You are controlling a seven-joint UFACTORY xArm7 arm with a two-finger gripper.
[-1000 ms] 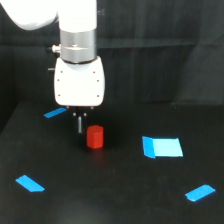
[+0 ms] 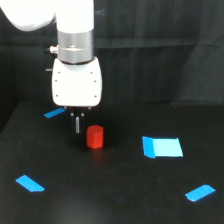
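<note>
A small red block stands upright on the dark table, left of the middle. My gripper points down just to its left in the picture, its thin fingertips at about the height of the block's upper half. The fingers look close together from this side, and I cannot tell whether they are open or shut. No object shows between them. Whether the gripper is nearer to the camera than the block or farther away is unclear.
A light-blue square with a darker blue strip at its left lies to the right. Blue tape marks lie at front left, front right and back left. Dark curtains hang behind; the table's front middle is clear.
The arm and gripper have shifted slightly to the left in the picture. The red block has stayed in about the same place.
</note>
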